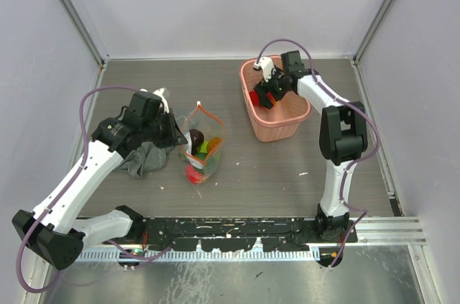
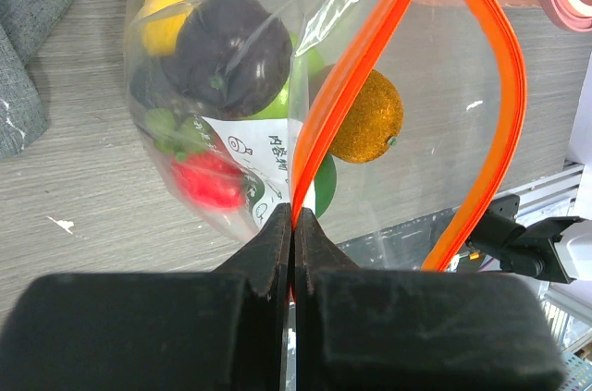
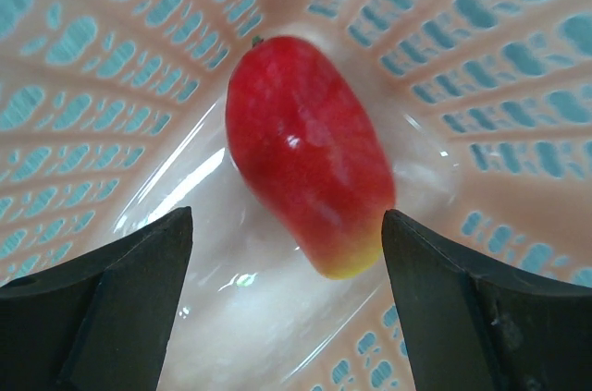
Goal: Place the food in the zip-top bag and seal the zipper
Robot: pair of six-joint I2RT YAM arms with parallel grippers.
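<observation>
A red mango [image 3: 305,146] with a yellow tip lies alone on the pink basket's floor. Above it is my right gripper, its fingers wide apart on either side of the yellow end, with nothing gripped. The clear zip bag [image 2: 416,123] with orange zipper edges stands with its mouth spread. My left gripper is shut on one orange edge of the bag. Inside the bag are a dark purple fruit [image 2: 231,54], an orange fruit [image 2: 370,118], a yellow one [image 2: 176,7], a red one [image 2: 208,180], some green pieces and a white printed packet [image 2: 254,151].
The pink basket [image 1: 269,131] stands at the back right, its perforated walls close around my right gripper. A grey cloth [image 1: 147,159] lies left of the bag, under the left arm. Bare table separates bag and basket.
</observation>
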